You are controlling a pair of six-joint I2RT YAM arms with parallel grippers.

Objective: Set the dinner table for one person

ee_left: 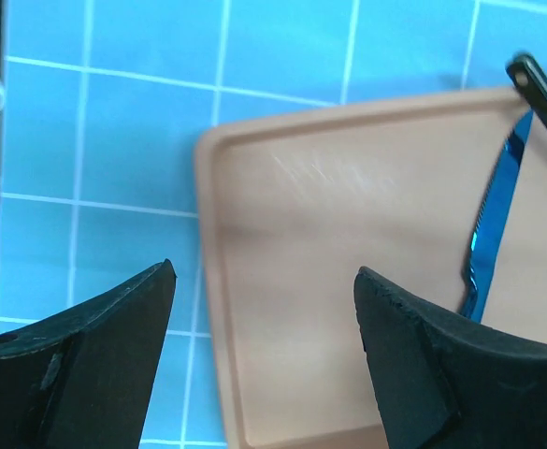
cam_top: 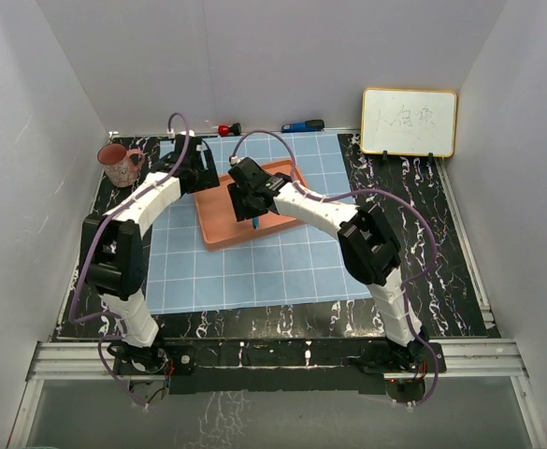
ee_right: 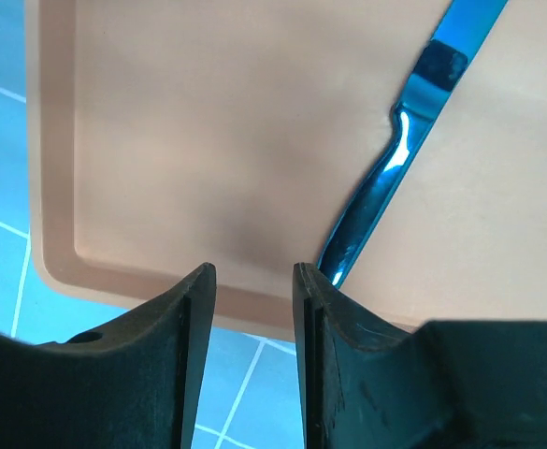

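A pinkish-orange tray (cam_top: 215, 224) lies on the light blue tiled mat. On its floor rests a shiny dark blue knife (ee_right: 367, 201), partly hidden by my right arm in the top view. My left gripper (cam_top: 204, 178) is above the tray's far left part. In the left wrist view its fingers (ee_left: 105, 351) stand wide apart with no object between them, and the knife (ee_left: 493, 220) is to their right. My right gripper hovers over the tray, open by a narrower gap. One knife end shows beside the tip of its right-hand finger, not between the fingers.
A reddish patterned mug (cam_top: 121, 165) stands on the dark marbled surface at far left. Along the back wall are a red-and-black tool (cam_top: 229, 129) and a blue-and-black one (cam_top: 303, 125). A whiteboard (cam_top: 409, 122) leans at back right. The mat's front (cam_top: 254, 281) is bare.
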